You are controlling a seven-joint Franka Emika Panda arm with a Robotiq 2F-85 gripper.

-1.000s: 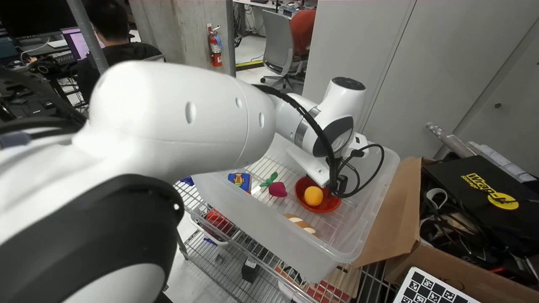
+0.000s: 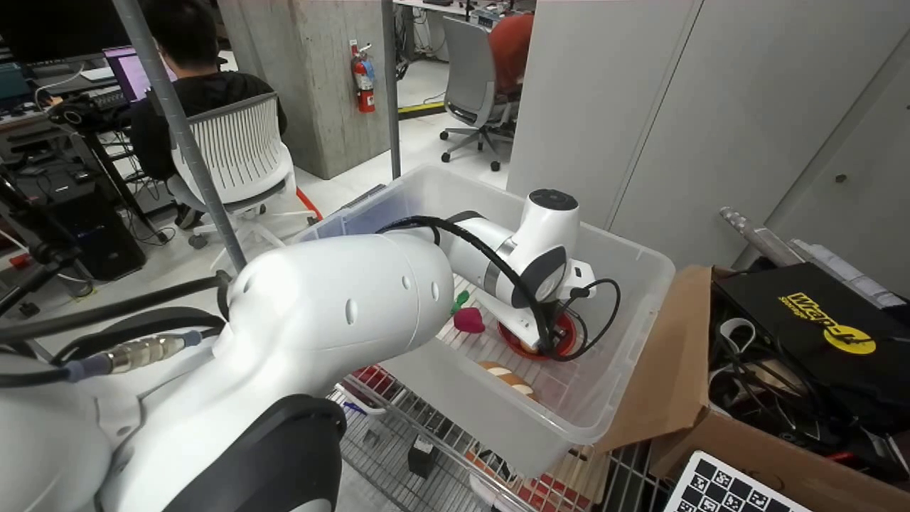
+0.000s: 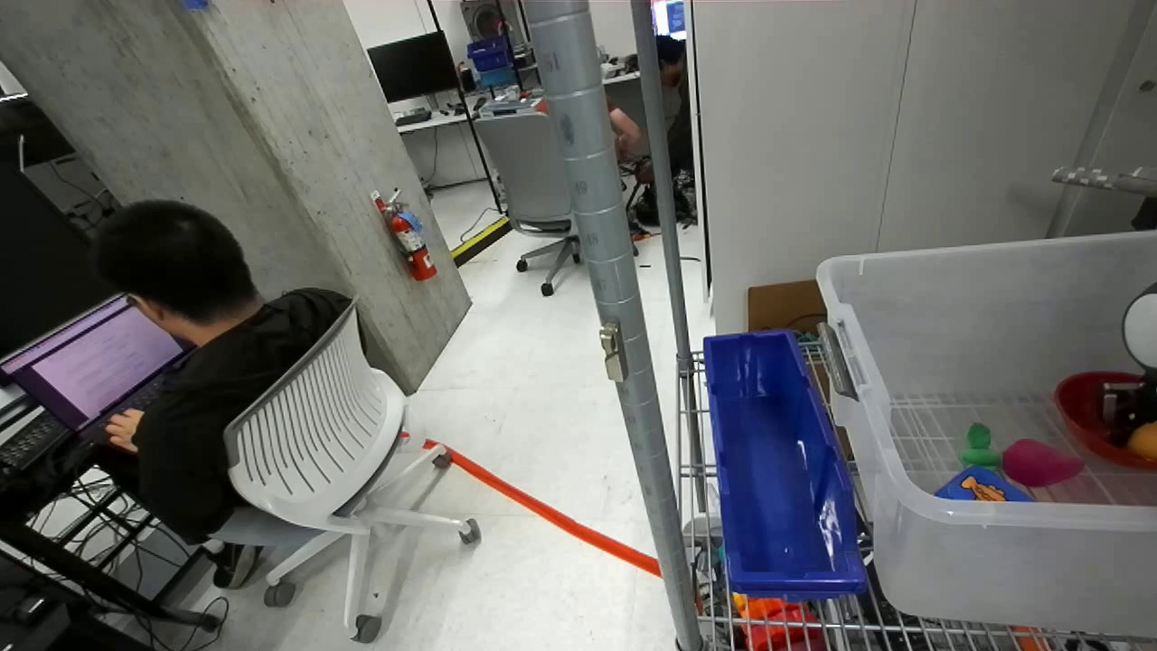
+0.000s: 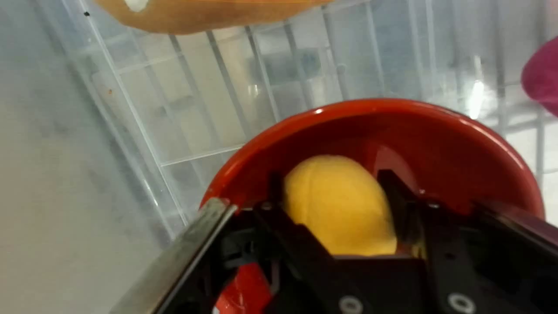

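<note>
A yellow-orange ball (image 4: 340,206) rests in the red bowl (image 4: 455,151), inside the clear bin. My gripper reaches down into the bowl, its dark fingers (image 4: 395,191) on either side of the ball and spread about its width. Whether both pads press on it cannot be made out. From the side, in exterior view 2, part of the ball (image 3: 1144,440) shows below the dark gripper within the red bowl (image 3: 1074,403). In exterior view 1 the arm hides most of the ball and of the bowl (image 2: 512,343).
Near the bowl lie a magenta beet-like toy with a green top (image 2: 468,320), a bread-like toy (image 2: 509,379) and a blue box (image 3: 982,486). High clear bin walls (image 3: 1009,542) surround them. A blue tray (image 3: 776,467) and a cardboard box (image 2: 665,358) stand outside.
The arm has come down and slightly left in exterior view 1, bringing the gripper into the bowl. The ball, earlier in plain sight there, is now mostly covered.
</note>
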